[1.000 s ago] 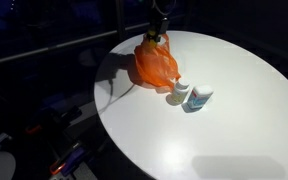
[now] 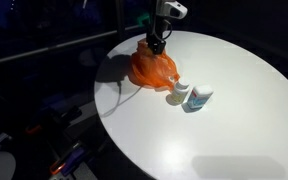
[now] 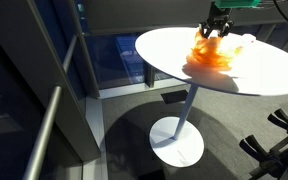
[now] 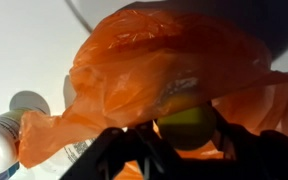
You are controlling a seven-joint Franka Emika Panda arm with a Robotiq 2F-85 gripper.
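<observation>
A crumpled orange plastic bag [image 2: 152,70] sits near the far left edge of the round white table, its upper part bunched around my gripper [image 2: 158,44]. From the wrist, the orange film [image 4: 149,65] spreads across most of the view. A rounded yellow-green object [image 4: 187,127] shows between my fingers, which are shut on it. Orange film lies over and around this object, so its full shape is hidden. In exterior view 2 my gripper [image 3: 215,29] points down into the top of the bag [image 3: 212,54].
A white bottle with a blue label [image 2: 199,97] and a smaller pale bottle [image 2: 178,94] stand close to the bag's near right side. The white table [image 2: 224,140] is bare toward the front and right. Its edge runs close by the bag.
My gripper has come down and slightly right, bringing the yellow-green object lower into the bag. The bag's top has sunk and spread out. Both bottles stay put.
</observation>
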